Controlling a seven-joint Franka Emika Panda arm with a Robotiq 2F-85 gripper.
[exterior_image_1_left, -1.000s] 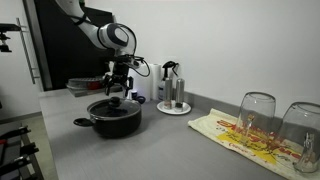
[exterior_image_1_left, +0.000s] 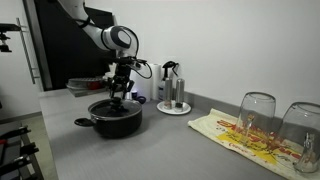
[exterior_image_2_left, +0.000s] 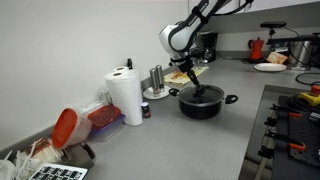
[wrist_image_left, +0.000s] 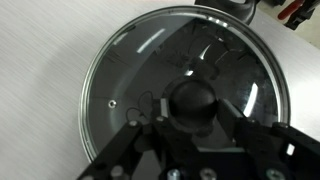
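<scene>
A black pot (exterior_image_1_left: 118, 125) stands on the grey counter, its glass lid (wrist_image_left: 130, 75) seated on top. In the wrist view the lid's round black knob (wrist_image_left: 192, 100) lies just ahead of my gripper, between the two fingers. Those fingers look part open around the knob; whether they touch it I cannot tell. From the second exterior view, my gripper points down at the middle of the lid on the pot (exterior_image_2_left: 200, 106).
Two upturned glass jars (exterior_image_1_left: 257, 112) rest on a yellow patterned cloth (exterior_image_1_left: 215, 127) at the right. Behind the pot are a plate with grinders (exterior_image_1_left: 180, 96) and a paper towel roll (exterior_image_2_left: 124, 95). Bare counter lies in front of the pot.
My gripper has come down toward the lid's knob over the last second. The pot and lid have stayed in place.
</scene>
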